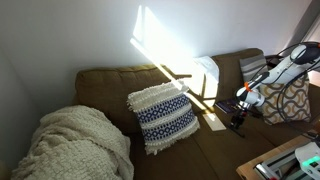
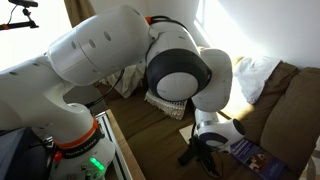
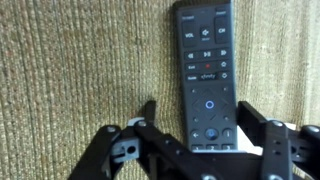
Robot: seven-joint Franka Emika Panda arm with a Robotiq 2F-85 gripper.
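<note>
A black remote control (image 3: 208, 75) with rows of buttons lies on the ribbed brown couch seat (image 3: 90, 60) in the wrist view. My gripper is open around the remote's lower part, one finger on each side. A clear gap shows at the left finger (image 3: 149, 112); the right finger (image 3: 244, 114) stands close to the remote's edge. From exterior view 1, the gripper (image 1: 238, 123) is low over the right part of the couch, and the remote is hard to make out there.
A white sheet-like patch (image 1: 213, 121) lies left of the gripper. Patterned cushions (image 1: 167, 115) (image 1: 289, 101) stand against the backrest, and a cream blanket (image 1: 75, 148) covers the left end. A wooden table edge (image 1: 262, 166) is in front. Open seat lies between.
</note>
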